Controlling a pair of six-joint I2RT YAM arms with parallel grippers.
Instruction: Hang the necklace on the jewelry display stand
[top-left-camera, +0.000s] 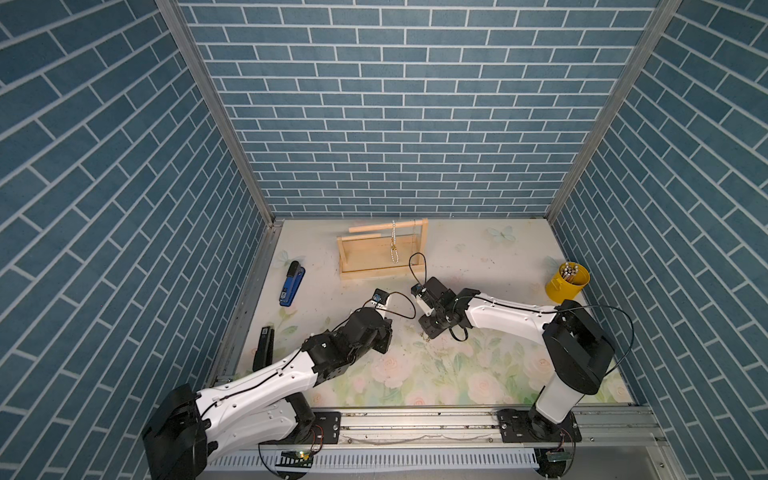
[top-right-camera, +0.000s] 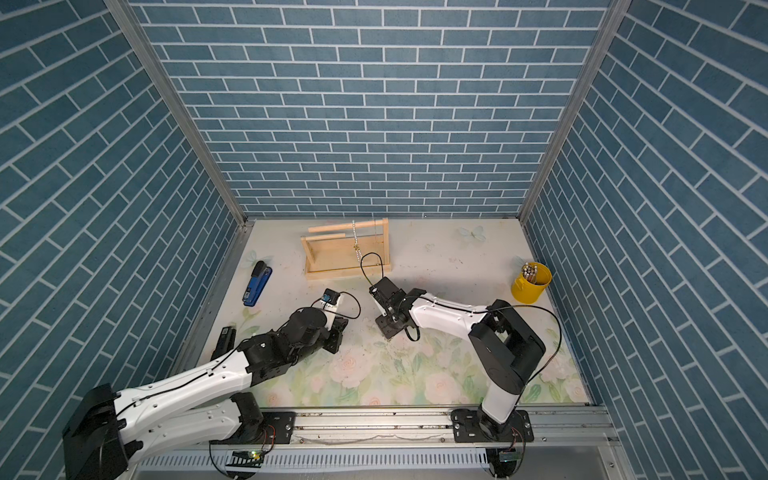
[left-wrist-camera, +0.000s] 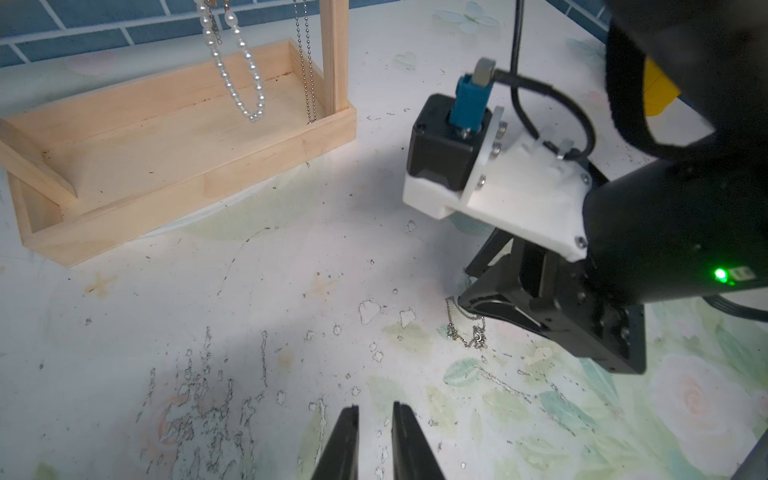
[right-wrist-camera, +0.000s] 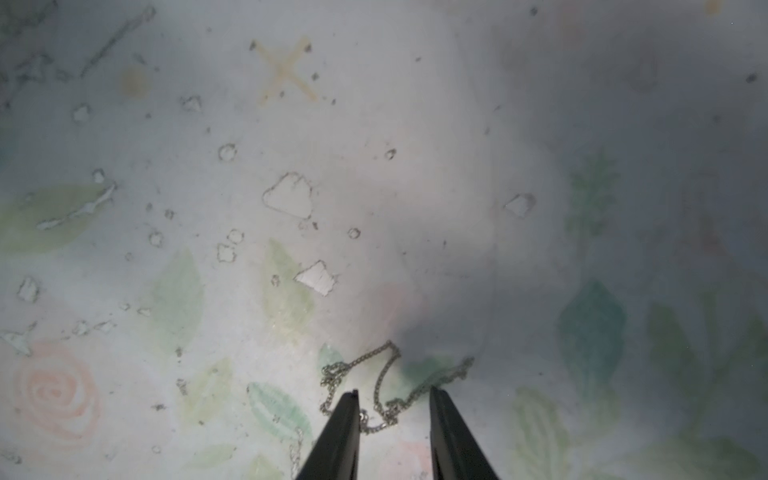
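Observation:
A thin silver chain necklace lies crumpled on the table, partly showing beside the right gripper in the left wrist view. In the right wrist view, my right gripper stands open, its fingertips around where the chain lies; whether they touch the table cannot be told. My left gripper is open by a narrow gap with nothing visible between its fingers, to the left of the necklace. The wooden display stand (top-left-camera: 368, 273) is at the back, with a pearl necklace (left-wrist-camera: 253, 78) and a ball chain (left-wrist-camera: 305, 64) hanging in it.
A blue stapler (top-left-camera: 292, 284) and a black object (top-left-camera: 263, 349) lie on the left. At the right edge stands a yellow cup (top-left-camera: 566, 286) with things in it. Bare table separates the stand from both grippers.

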